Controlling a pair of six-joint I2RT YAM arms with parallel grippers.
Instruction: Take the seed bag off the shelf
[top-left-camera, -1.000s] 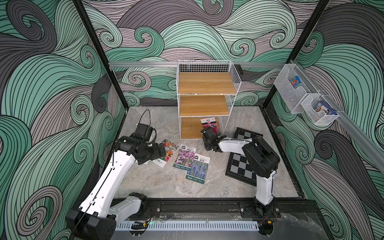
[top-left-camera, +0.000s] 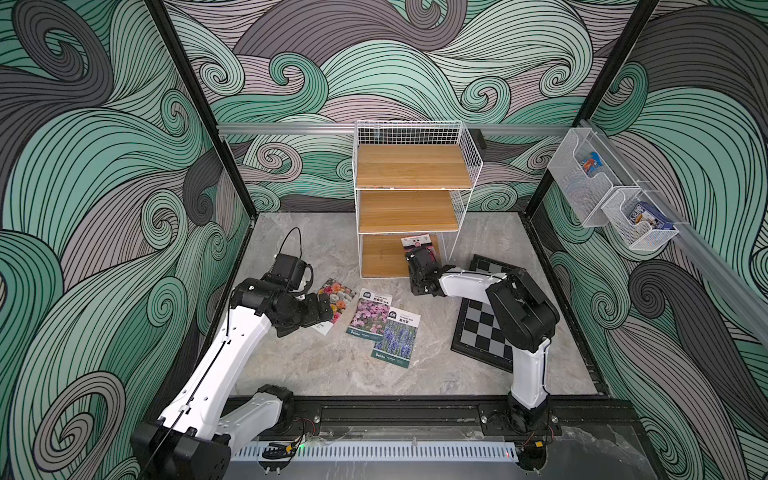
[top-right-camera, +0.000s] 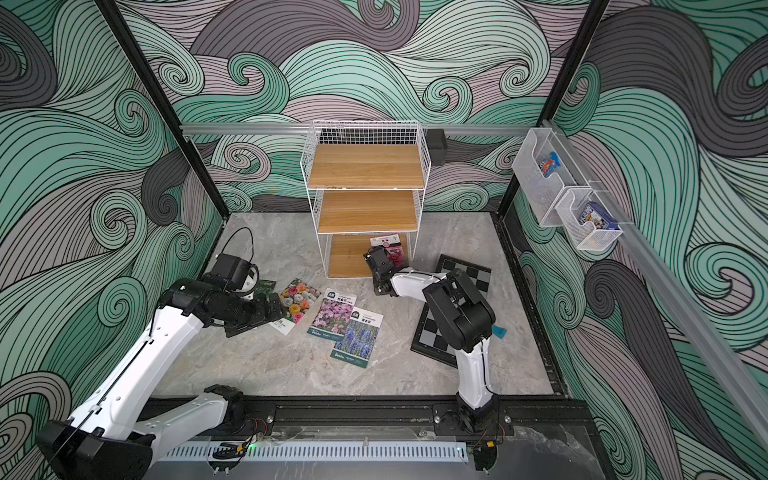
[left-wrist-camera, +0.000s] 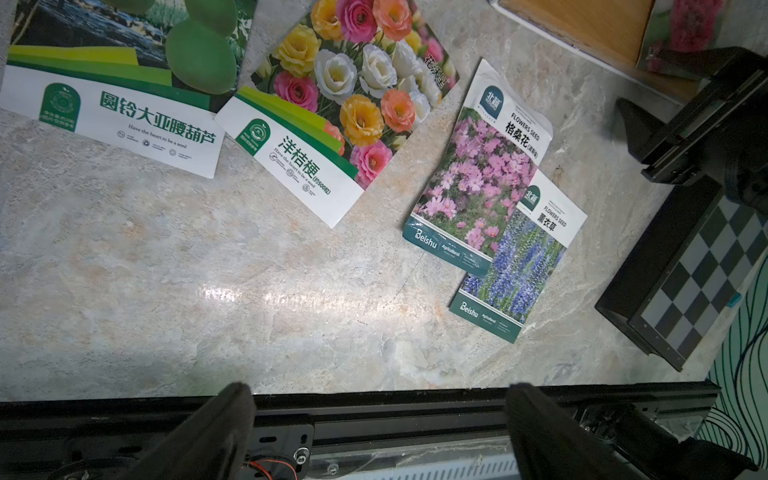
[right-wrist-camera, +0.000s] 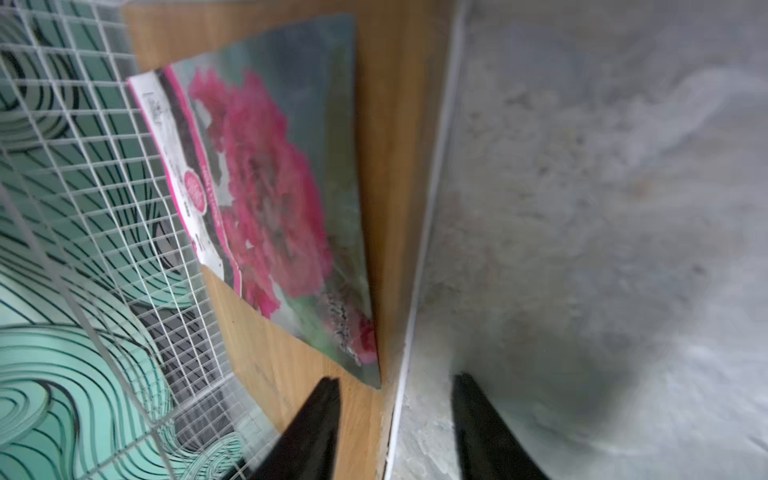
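On the bottom board of the white wire shelf (top-left-camera: 384, 254) lies a seed bag with pink flowers (right-wrist-camera: 268, 188), flat and at an angle. One of its corners comes close to the board's front edge in the right wrist view. My right gripper is at that edge, its fingers (right-wrist-camera: 316, 428) parted and nothing between them; the bag's corner lies just beyond the tips. My left gripper stands open and empty over the left of the table. In both top views the right gripper covers part of the bag.
Several seed bags lie on the table: an orange-and-yellow flower bag (left-wrist-camera: 360, 88), a pink flower bag (left-wrist-camera: 480, 180) overlapping a lavender bag (left-wrist-camera: 520, 264), and a gourd bag (left-wrist-camera: 120, 112). A chessboard (top-left-camera: 484, 328) lies under the right arm. The upper boards are bare.
My right gripper has shifted slightly right and turned at the shelf's front edge. The left gripper has turned a little. The bag on the shelf appears in the same place.
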